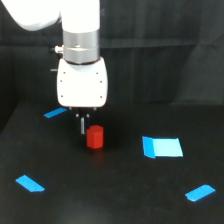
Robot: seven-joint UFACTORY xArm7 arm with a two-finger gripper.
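Note:
A small red block (95, 138) stands on the dark table, left of the middle of the camera view. The white arm reaches down from the top, and its gripper (83, 125) hangs at the upper left of the block. Its narrow fingers overlap or nearly meet the block's left edge in this view; whether they touch it I cannot tell. They are too dark and small to show how far apart they stand.
A light-blue folded piece (166, 147) lies to the right of the block. Blue strips mark the table at front left (29, 184), front right (200, 192) and back left (54, 113). The table front is otherwise clear.

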